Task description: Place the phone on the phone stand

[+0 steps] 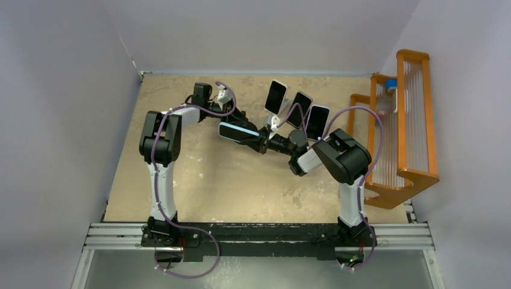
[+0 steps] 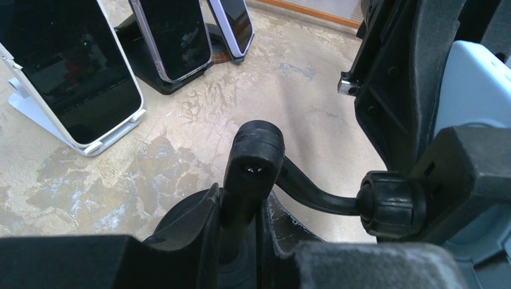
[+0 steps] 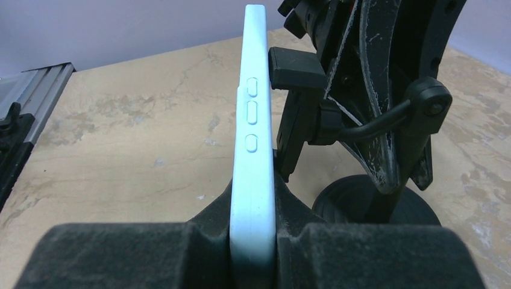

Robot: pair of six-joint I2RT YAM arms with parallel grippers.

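Gripped by its edge, the light-blue phone (image 1: 237,130) is in my right gripper (image 1: 261,138), shut on it above the table. In the right wrist view the phone (image 3: 253,150) stands edge-on, with the black stand's holder bracket (image 3: 296,69) close along its right face; whether they touch is hard to tell. The phone stand has a round base (image 3: 334,195), a post and a curved arm (image 2: 319,195). My left gripper has its fingers on both sides of the post, not yet shut on it. Much of the stand is hidden from above.
Three other phones lean on stands behind: a white-framed one (image 1: 276,96), a middle one (image 1: 299,108) and a right one (image 1: 317,122). A wooden rack (image 1: 416,114) stands at the far right. The front of the table (image 1: 241,192) is clear.
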